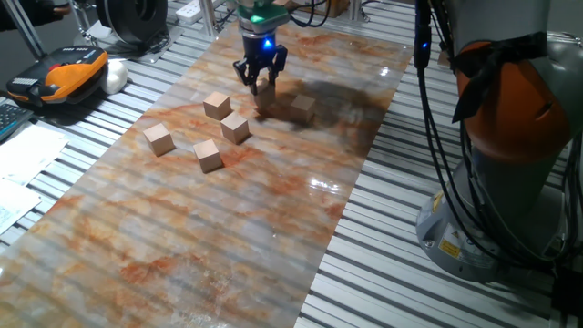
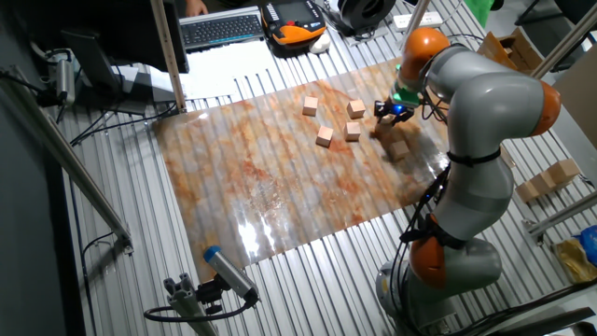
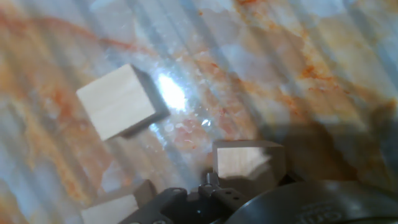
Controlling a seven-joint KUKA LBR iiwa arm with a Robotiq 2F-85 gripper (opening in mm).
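Observation:
In exterior view 1 my gripper (image 1: 261,80) points down near the far end of the marbled board, its fingers spread apart. Just below the fingertips is a wooden cube (image 1: 265,95), partly covered by them; contact cannot be made out. A second cube (image 1: 302,109) lies in the arm's shadow beside it. Several more plain cubes rest nearer the camera: one at the back (image 1: 217,106), another at the right (image 1: 235,128), a third at the front (image 1: 208,156) and one at the left (image 1: 158,139). In the wrist view a cube (image 3: 249,165) shows close to the dark fingers at the bottom edge.
The marbled board (image 1: 182,246) is bare across its near half. An orange and black device (image 1: 64,77) stands off the board at the left, and the robot's base (image 1: 465,237) at the right. More wooden blocks (image 2: 550,180) lie off the board behind the arm.

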